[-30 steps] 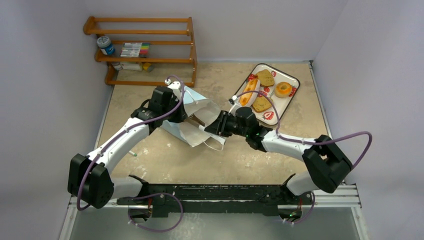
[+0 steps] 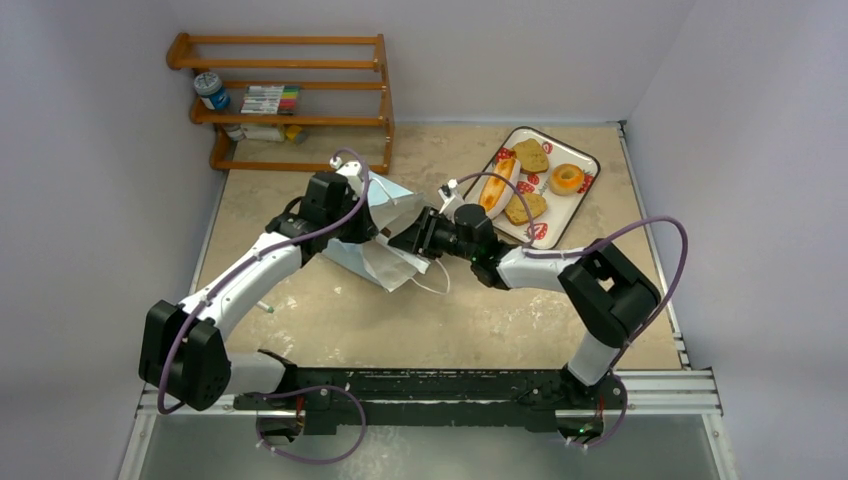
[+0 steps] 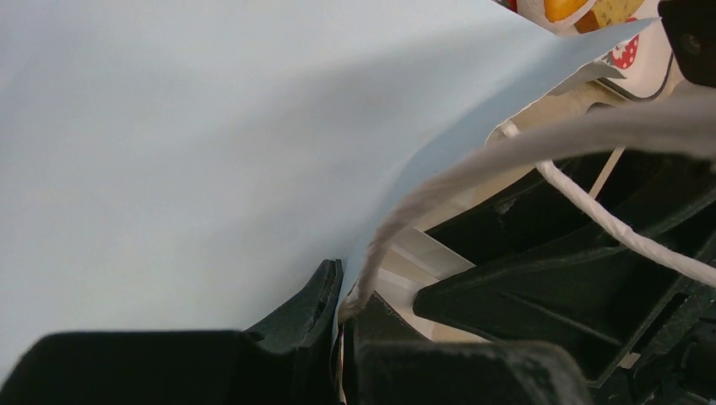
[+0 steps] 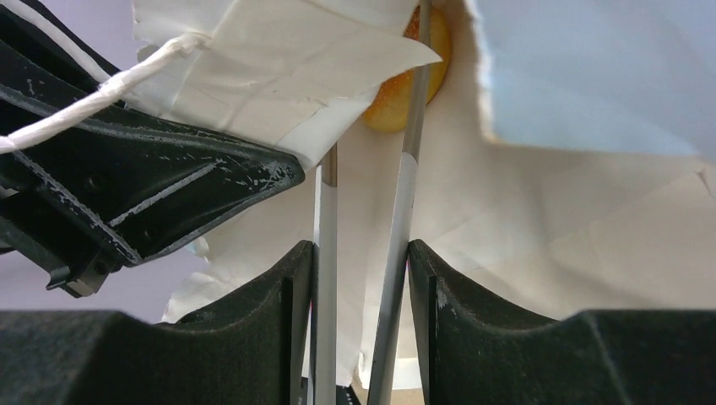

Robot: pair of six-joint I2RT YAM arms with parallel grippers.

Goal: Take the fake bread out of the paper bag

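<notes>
The white and pale-blue paper bag (image 2: 380,270) lies on its side with its mouth towards the right. My left gripper is shut on the thin edge of that mouth, beside a twisted paper handle (image 3: 583,198). From the right, my right gripper (image 2: 402,240) reaches into the mouth, holding a pair of tongs, their long thin arms (image 4: 400,215) apart with nothing seen between them. Deep inside, an orange-yellow piece of fake bread (image 4: 395,105) shows behind one arm of the tongs, partly covered by a flap of paper. Whether that tong arm touches it I cannot tell.
A tray (image 2: 572,222) at the back right carries a hot dog (image 2: 499,186), two bread slices and a bagel (image 2: 566,179). Behind the bag stands a wooden rack (image 2: 387,100) with jars and pens. The front of the table is clear.
My right gripper has moved left, further into the bag's mouth, and its arm has drawn in the same way. The left arm holds almost still at the bag's edge.
</notes>
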